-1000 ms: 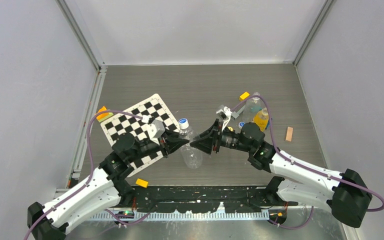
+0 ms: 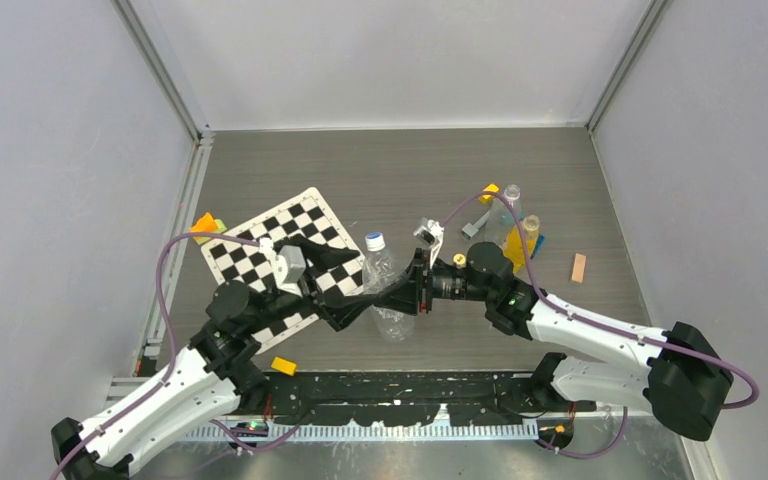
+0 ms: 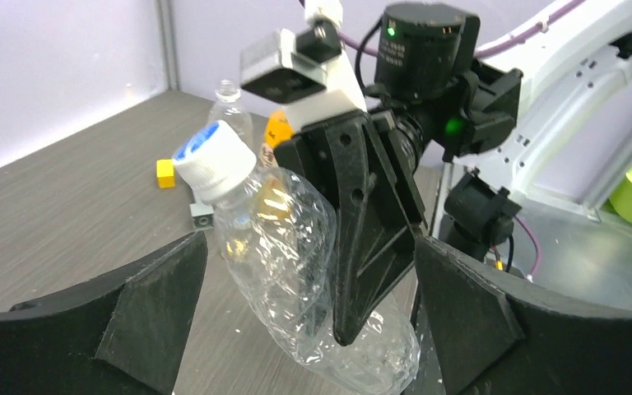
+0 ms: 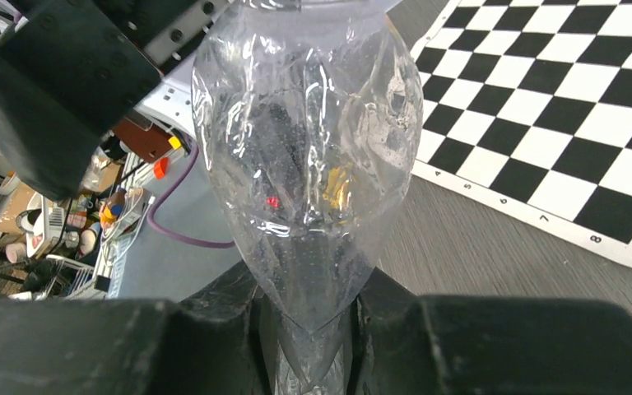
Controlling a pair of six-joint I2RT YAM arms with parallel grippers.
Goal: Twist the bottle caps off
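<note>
A clear plastic bottle (image 2: 381, 268) with a white and blue cap (image 2: 375, 241) is in the middle of the workspace. My right gripper has its fingers pressed on both sides of the bottle's body, squeezing it. In the left wrist view the bottle (image 3: 276, 239) leans with its cap (image 3: 212, 160) still on top. My left gripper (image 2: 356, 280) is spread wide on the bottle's left side, and its black fingers (image 3: 152, 304) stand clear of the bottle.
A checkered board (image 2: 305, 215) lies under the left arm. Another clear bottle (image 2: 511, 195) and a yellow one (image 2: 530, 228) are at the right back. A wooden block (image 2: 578, 268) and a yellow block (image 2: 283, 366) lie loose. The back of the table is otherwise clear.
My left gripper has opened and drawn back from the bottle. The right gripper has moved left and closed round the bottle's body, and the bottle has shifted slightly right.
</note>
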